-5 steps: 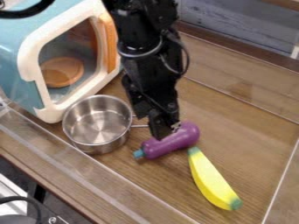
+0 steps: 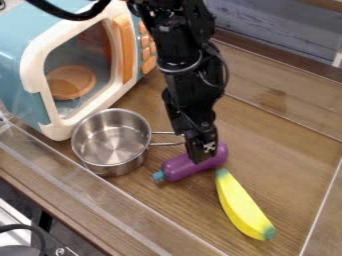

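My black gripper (image 2: 201,145) is low over a purple eggplant toy (image 2: 182,169), open, with its fingertips at or just above the toy's upper part; contact is hard to tell. A yellow banana toy (image 2: 242,207) lies to the lower right of the eggplant. A steel saucepan (image 2: 110,138) stands to the left, its handle reaching toward the eggplant and partly behind the gripper.
A blue and white toy microwave (image 2: 40,60) with its door opening facing out holds an orange plate (image 2: 70,82) at the upper left. The wooden counter (image 2: 281,130) is clear on the right.
The gripper is now lower over the eggplant than about a second ago. The objects show no visible movement.
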